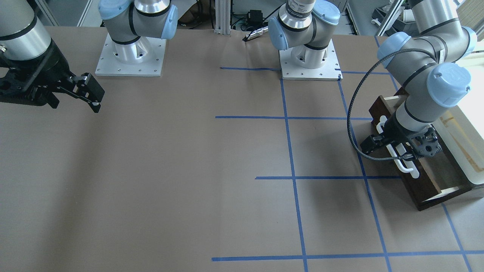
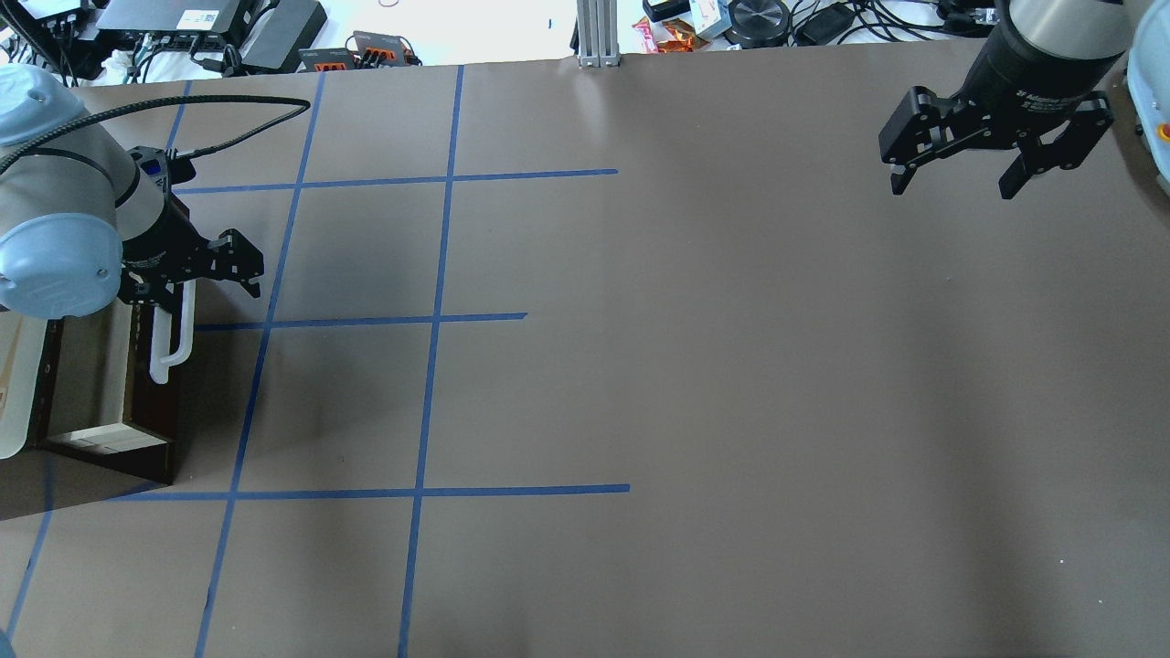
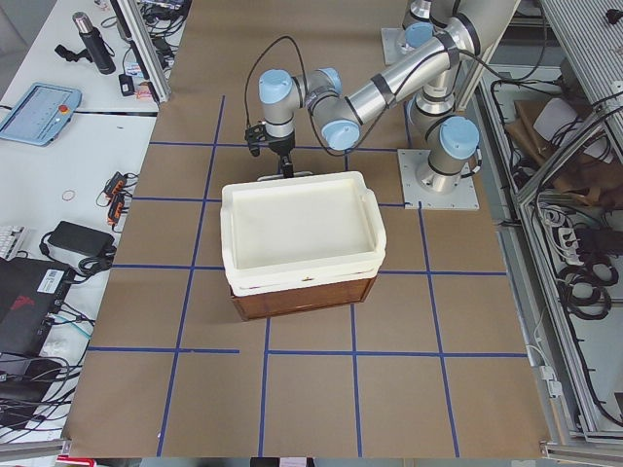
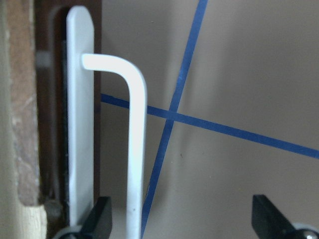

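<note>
My gripper (image 1: 385, 145) is at the dark wooden drawer front (image 1: 422, 190), just over its white bar handle (image 1: 404, 167). In the top view the gripper (image 2: 203, 280) sits over the upper part of that handle (image 2: 175, 351). In the left wrist view the handle (image 4: 136, 139) runs vertically between the two fingertips, which stand apart, so the gripper is open; I cannot tell from these views whether a finger touches it. The drawer is pulled out a little, under a white lid-like top (image 3: 302, 233).
A second arm's gripper (image 2: 998, 143) hangs idle on the opposite side. The table (image 1: 181, 172), with blue tape lines, is clear between the two arms. Cables and electronics lie beyond the table's edge.
</note>
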